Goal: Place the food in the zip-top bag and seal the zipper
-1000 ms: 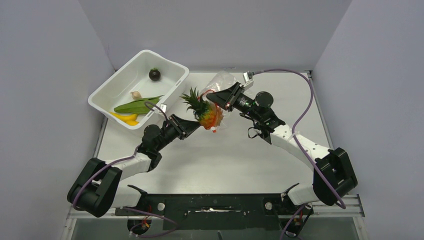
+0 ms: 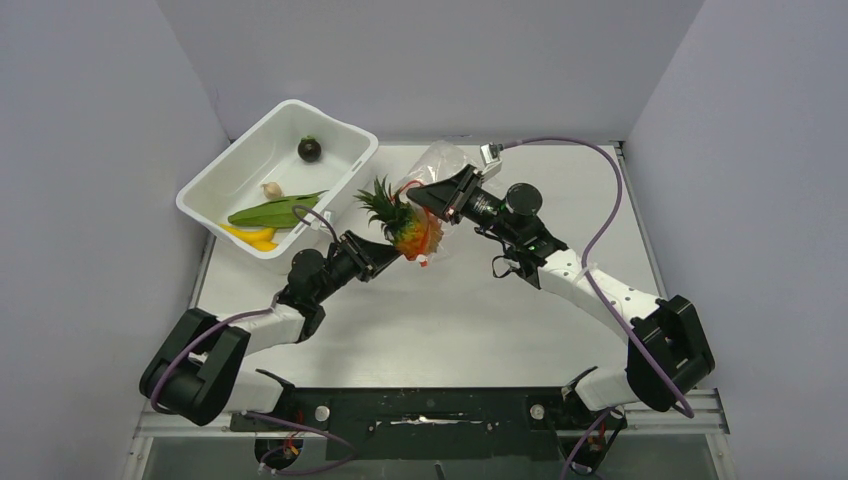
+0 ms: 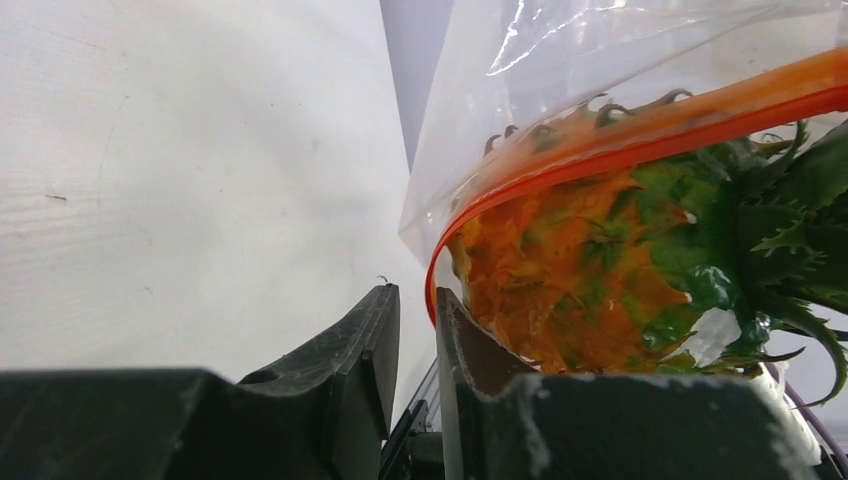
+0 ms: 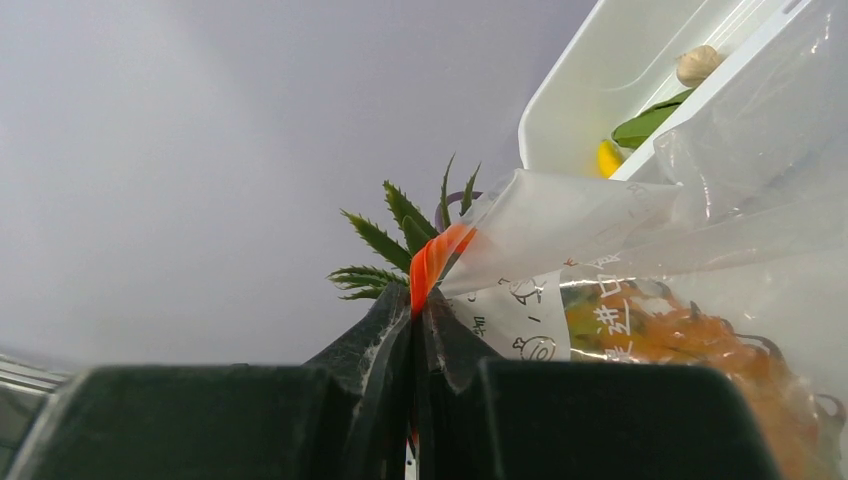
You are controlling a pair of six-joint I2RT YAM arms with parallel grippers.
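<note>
The orange and green pineapple [image 2: 413, 232] lies with its body inside the clear zip top bag [image 3: 560, 60], and its leafy crown [image 4: 385, 240] sticks out past the orange zipper rim [image 3: 600, 158]. In the right wrist view my right gripper is shut on the bunched orange rim. My left gripper stands part open at the lower bend of the rim, with a gap between its fingertips. The bag's edge is just beside its right-hand finger [image 3: 465, 350]; whether they touch, I cannot tell.
At the back left stands a white bin [image 2: 365, 135] holding an eggplant [image 2: 309, 149], a garlic-like bulb [image 2: 272, 190], green corn [image 2: 275, 211] and yellow food [image 2: 255, 238]. Bare white table [image 2: 440, 330] lies in front of the bag.
The right gripper, bag and pineapple have shifted slightly left. My left arm's elbow has moved a little, while its gripper stays almost in place.
</note>
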